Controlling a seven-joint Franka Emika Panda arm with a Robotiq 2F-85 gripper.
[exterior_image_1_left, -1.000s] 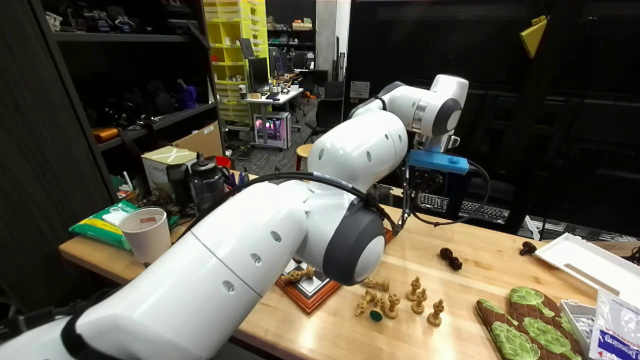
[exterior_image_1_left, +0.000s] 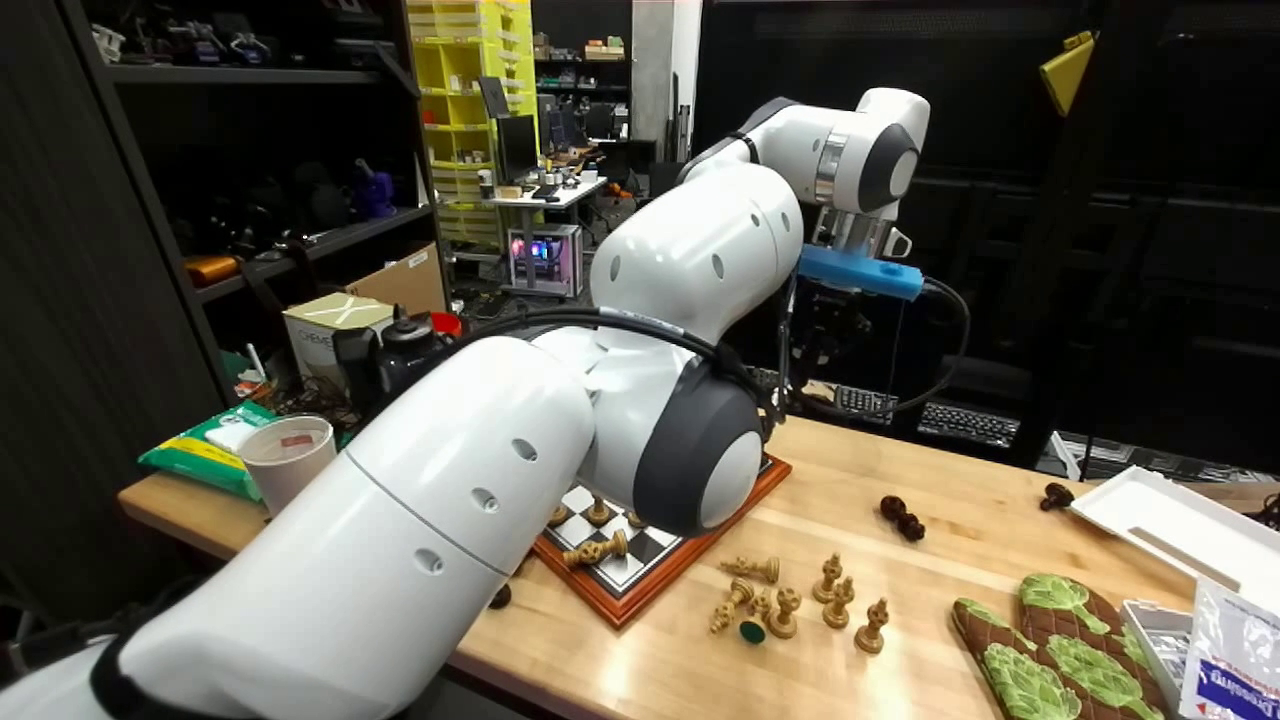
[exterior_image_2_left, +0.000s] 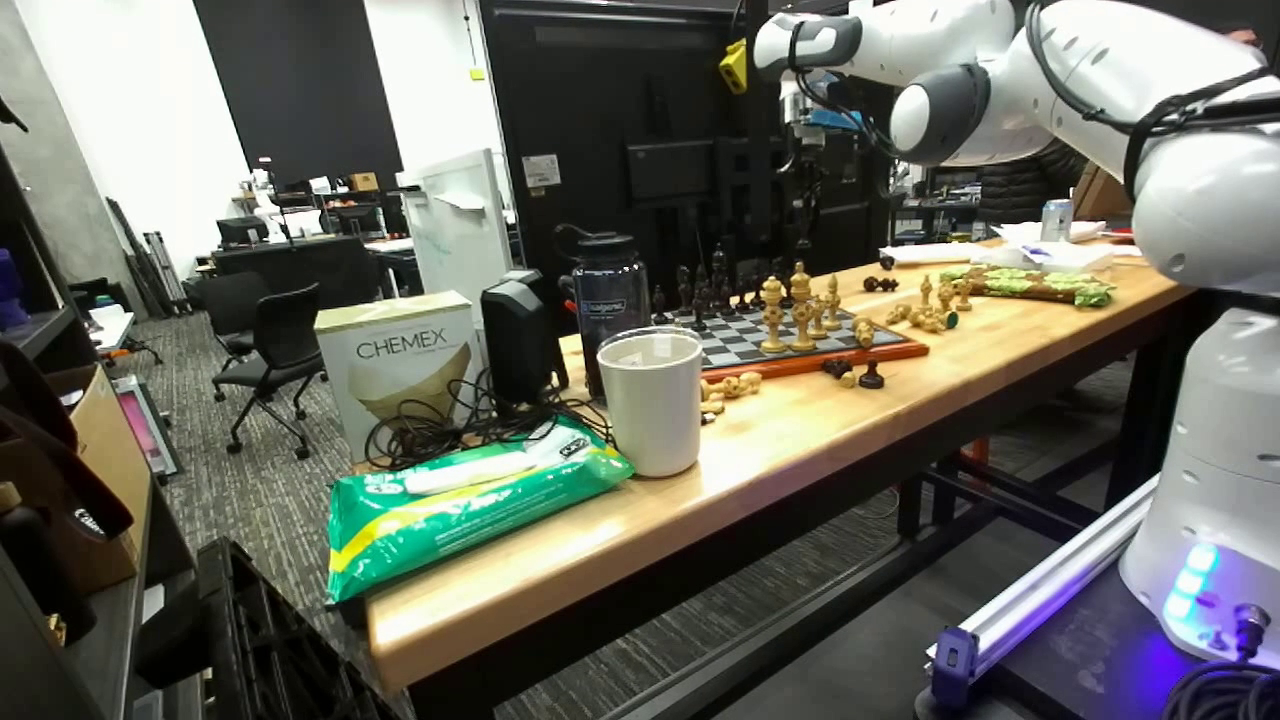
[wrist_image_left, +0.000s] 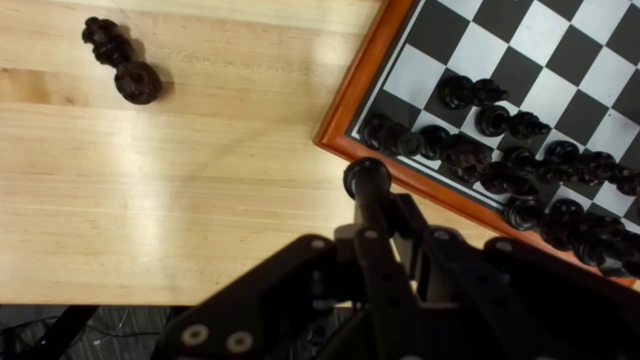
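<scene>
In the wrist view my gripper is shut on a dark chess piece (wrist_image_left: 367, 177), whose round end shows past the fingertips. Piece and gripper appear just outside the corner of the wood-framed chessboard (wrist_image_left: 339, 114), raised above the table. Dark pieces stand in rows along that side of the board, among them a pawn (wrist_image_left: 454, 92). One dark piece lies on bare wood at the upper left. Exterior view 2 shows light pieces (exterior_image_2_left: 800, 314) standing on the board's near side. My arm hides much of the board in exterior view 1.
Loose light pieces, including several upright (exterior_image_1_left: 872, 626), are on the table beside the board. A leaf-patterned oven mitt (exterior_image_1_left: 1056, 654) and a white tray (exterior_image_1_left: 1188, 528) lie to the right. A white cup (exterior_image_2_left: 654, 402) and dark bottle (exterior_image_2_left: 608, 300) stand at the other end.
The arm has risen and shifted left in exterior view 1, uncovering more of the board's near corner. The loose pieces on the table look unmoved.
</scene>
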